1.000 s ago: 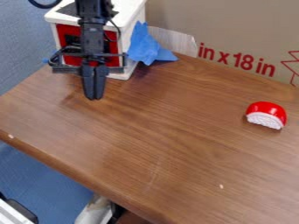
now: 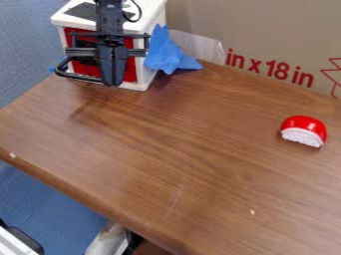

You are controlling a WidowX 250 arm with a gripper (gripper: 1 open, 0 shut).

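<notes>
My black gripper [image 2: 110, 62] hangs over the back-left of the wooden table, in front of a white box with a red interior [image 2: 83, 44]. Its fingertips point down; whether they are open or shut is hard to tell. A blue crumpled cloth or bag [image 2: 170, 54] lies just right of the box. A red rounded object with a white face [image 2: 304, 129] rests at the right of the table.
A cardboard box [image 2: 260, 35] with red print stands along the back. The middle and front of the wooden table [image 2: 173, 159] are clear. Blue material shows beyond the left edge.
The gripper has shifted slightly up and back toward the box. The red object and blue cloth look unchanged.
</notes>
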